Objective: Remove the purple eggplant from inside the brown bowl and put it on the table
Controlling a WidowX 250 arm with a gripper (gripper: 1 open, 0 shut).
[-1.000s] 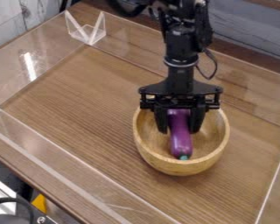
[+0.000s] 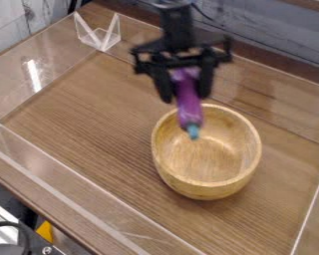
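The purple eggplant [image 2: 187, 101] hangs upright, its bluish lower tip [image 2: 191, 131] over the back part of the brown bowl [image 2: 206, 182]. Blurred by motion, my gripper [image 2: 185, 85] is shut on the eggplant's upper part from above. The inside of the bowl shows bare below it. The eggplant's body above the tip overlaps the bowl's far rim in this view.
Bare wooden table [image 2: 83, 120] stretches wide to the left of the bowl, and a strip is free on the right. A clear plastic stand [image 2: 99, 32] is at the back left. Dark cables [image 2: 9, 237] lie at the front left corner.
My gripper has gone up and back, slightly left, carrying the eggplant with it. The eggplant was down inside the bowl before and is now raised. The bowl has stayed in place.
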